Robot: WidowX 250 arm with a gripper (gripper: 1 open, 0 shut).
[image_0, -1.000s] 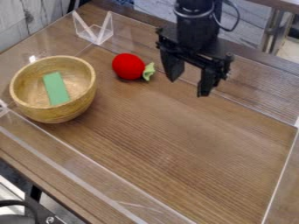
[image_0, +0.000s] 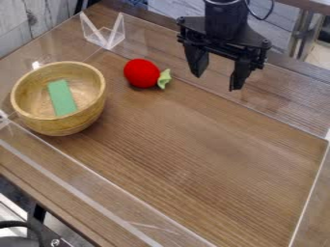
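The black robot arm reaches down from the top centre, its gripper [image_0: 217,62] over the upper part of the wooden table [image_0: 194,174]. Its fingers are open. A red round object [image_0: 141,71] with a green leafy tip lies left of the gripper, apart from it. A wooden bowl [image_0: 84,113] at the left holds a green block [image_0: 62,99].
A clear, angular transparent object [image_0: 100,29] stands at the upper left. The middle, right and front of the table are bare. A grey wall borders the table at the top left.
The arm and gripper have moved slightly up and away in the view, toward the back of the table. The red object, bowl and green block have not moved.
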